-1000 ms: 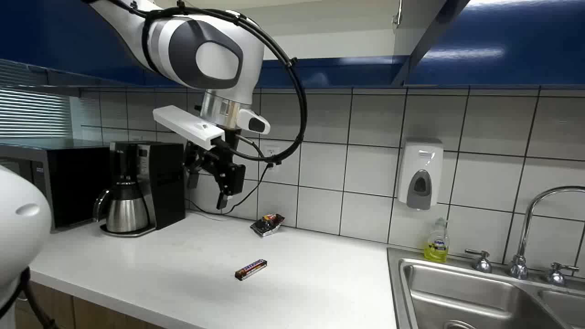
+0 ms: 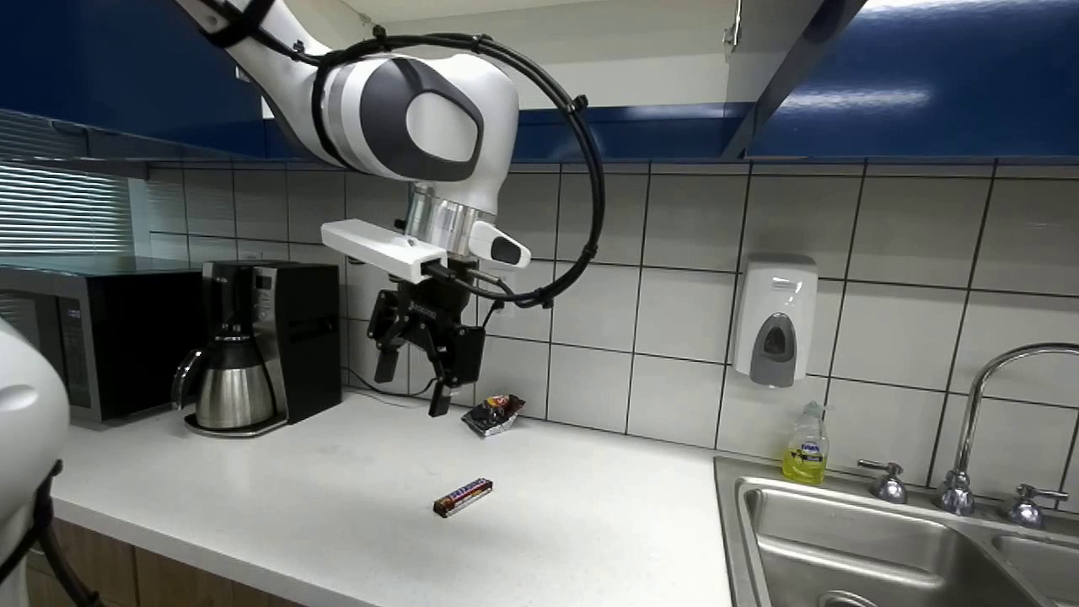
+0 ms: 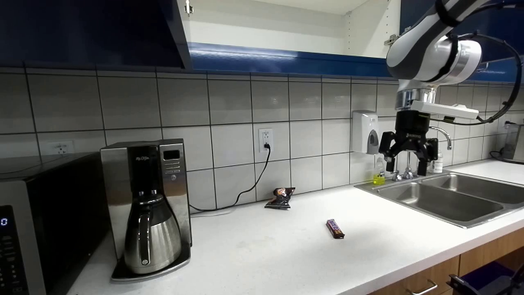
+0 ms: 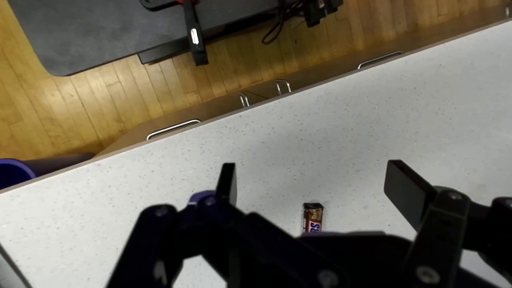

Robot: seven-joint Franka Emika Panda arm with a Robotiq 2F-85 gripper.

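A Snickers bar (image 2: pixel 463 497) in a brown wrapper lies flat on the white counter. In exterior view 2 the same bar (image 3: pixel 335 229) is on the open stretch between coffee maker and sink. Above the counter hangs my gripper (image 2: pixel 412 386), its fingers wide apart and nothing between them. From the wrist view, the bar (image 4: pixel 313 218) shows below and between the spread fingers, its lower end hidden by the gripper body. A crumpled dark snack bag (image 2: pixel 493 415) sits near the tiled wall, well apart from the gripper.
A coffee maker (image 3: pixel 172 196) and microwave (image 2: pixel 91 334) stand at the left. The sink (image 2: pixel 860 536) is at the right, with a yellow soap bottle (image 2: pixel 806 445) behind it. Overhead, an open cabinet (image 3: pixel 270 24) spans the wall. Counter space around the bar is clear.
My arm and gripper have moved to the right and slightly lower in exterior view 1. The gripper stays open; bar and bag lie where they were.
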